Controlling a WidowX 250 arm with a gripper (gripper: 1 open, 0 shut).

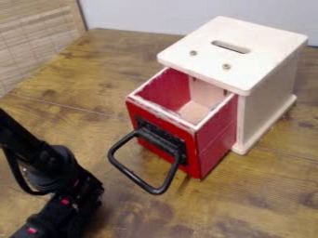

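A pale wooden cabinet (267, 88) with a slotted top stands on the table, its red drawer (211, 149) pulled out toward the front left. The drawer's inside is visible, with a light wooden bottom and nothing clearly lying in it. A black loop handle (159, 189) sticks out from the drawer's front. The black robot arm (50, 172) is at the lower left, apart from the handle. Its gripper end is low at the frame's edge, dark and partly cut off; whether it is open or shut is unclear.
The wooden table (87, 79) is clear around the cabinet and behind the arm. A bamboo mat (32, 37) lies at the upper left, and a white wall is at the back.
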